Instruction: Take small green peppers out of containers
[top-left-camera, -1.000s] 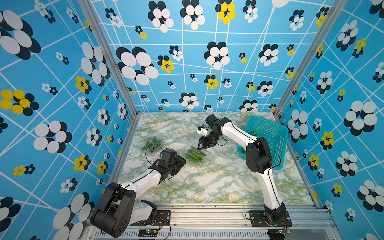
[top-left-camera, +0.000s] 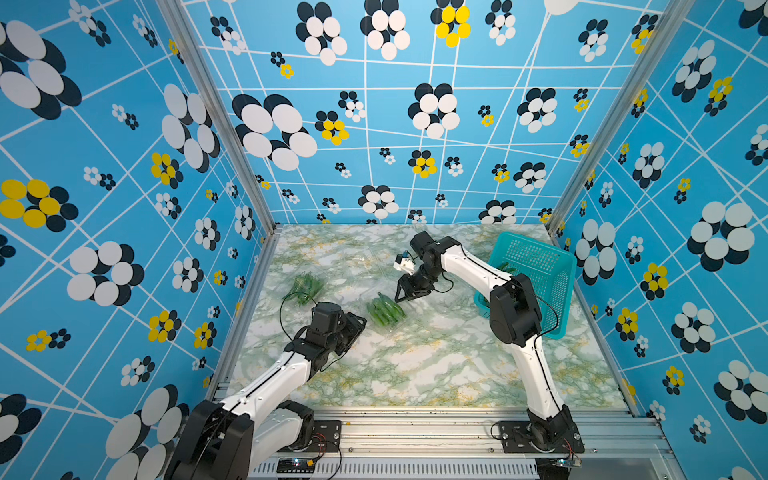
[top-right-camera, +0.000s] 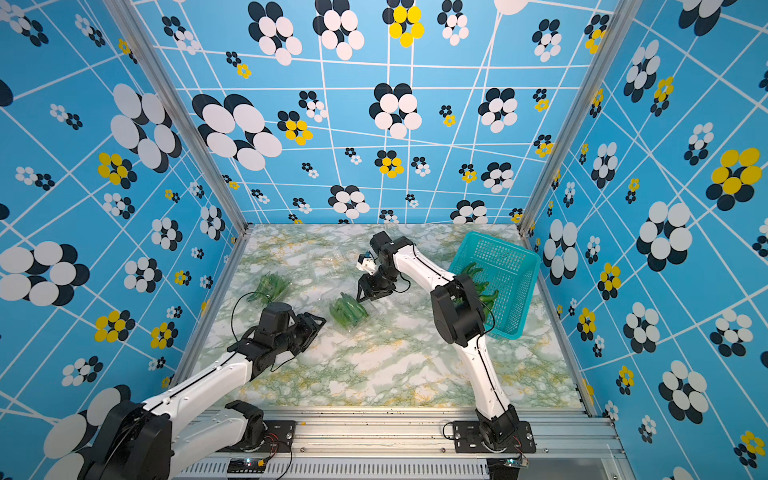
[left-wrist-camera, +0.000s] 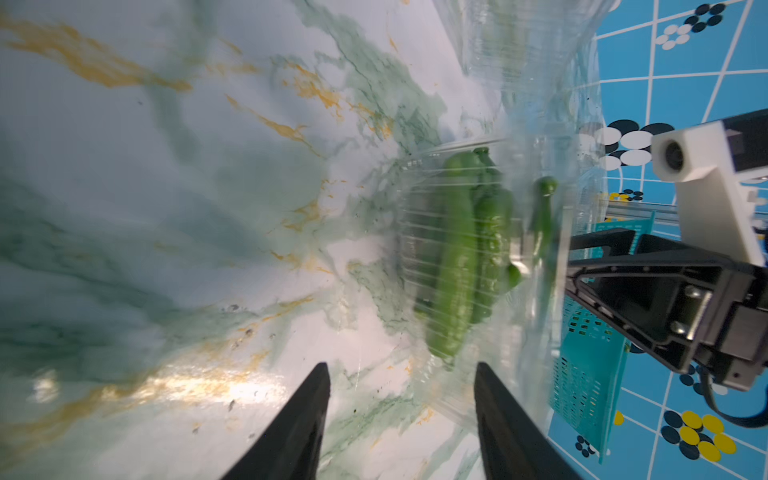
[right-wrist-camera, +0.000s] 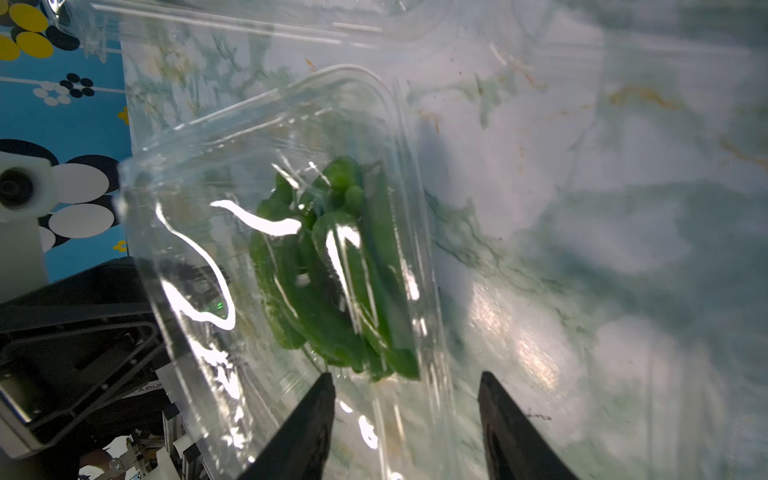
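A clear plastic container (right-wrist-camera: 216, 320) holding several small green peppers (right-wrist-camera: 336, 272) rests on the marble-patterned table between my grippers. The same peppers (top-left-camera: 385, 310) lie near mid-table in the top left view. My left gripper is at the container's left side, its two fingers apart. From the right, my right gripper also has its fingers apart, and the container's clear side wall runs through the gap between them. Whether either finger touches the plastic cannot be told. A second bunch of peppers (top-left-camera: 303, 289) lies farther left, behind the left gripper.
The teal basket (top-left-camera: 563, 284) stands at the right with green peppers (top-right-camera: 486, 297) in it, partly covered by the right arm. More clear plastic (left-wrist-camera: 528, 40) shows behind the container in the left wrist view. The table's front middle (top-left-camera: 448, 368) is bare.
The middle peppers and their container have shifted slightly left. My left gripper has moved a little left as well. The right gripper has hardly moved.
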